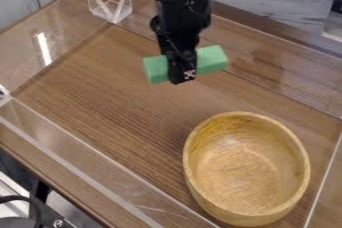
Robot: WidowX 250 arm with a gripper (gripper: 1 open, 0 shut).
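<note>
My black gripper point(179, 64) is shut on a green rectangular block point(209, 60), held tilted in the air over the middle of the wooden table. A large yellow oval bowl point(246, 172) sits at the lower right, empty, below and to the right of the block.
A clear plastic object point(110, 6) stands at the back left. The left and middle of the wooden table point(94, 102) are bare. A pale wooden backdrop runs behind, and cables show at the lower left corner.
</note>
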